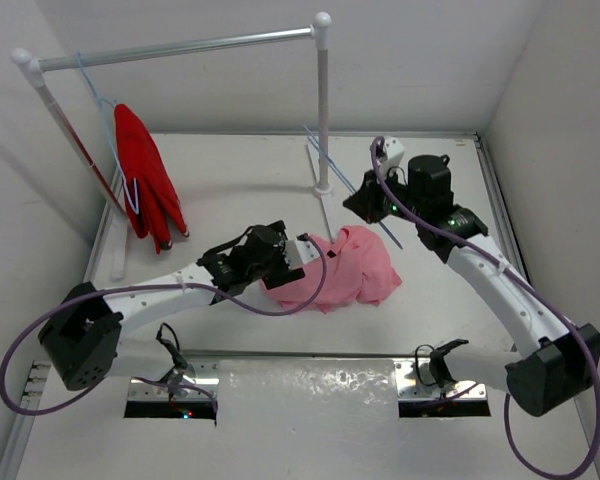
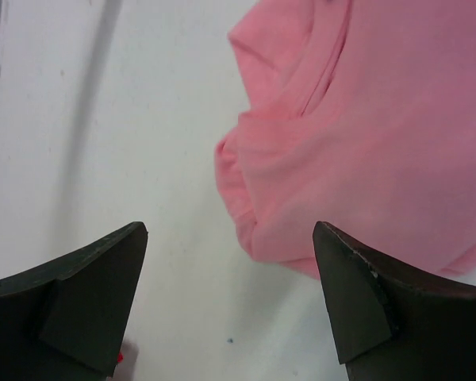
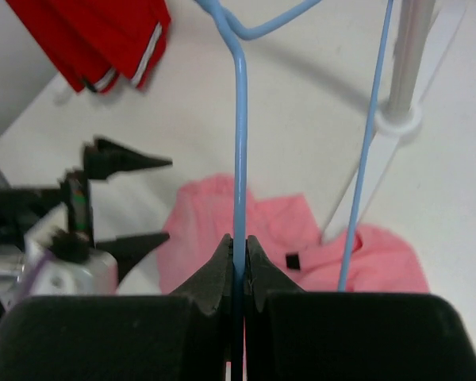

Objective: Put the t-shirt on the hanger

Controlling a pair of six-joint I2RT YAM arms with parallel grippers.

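The pink t-shirt (image 1: 350, 268) lies crumpled on the table near the middle, at the foot of the rack's right post. Over its left part my left gripper (image 1: 292, 268) stands open, and in the left wrist view the shirt (image 2: 341, 175) lies beyond the spread fingers (image 2: 87, 298) with no cloth between them. My right gripper (image 1: 358, 203) is up in the air, right of the post, shut on a thin light-blue hanger (image 1: 335, 165). In the right wrist view the hanger's wire (image 3: 239, 159) runs down between the closed fingertips, in front of the shirt.
A metal rack (image 1: 180, 52) spans the back left. At its left end hang a blue hanger (image 1: 105, 120) and a red garment (image 1: 148, 175). The rack's post (image 1: 323, 110) stands close to the right gripper. Bare table lies at the right.
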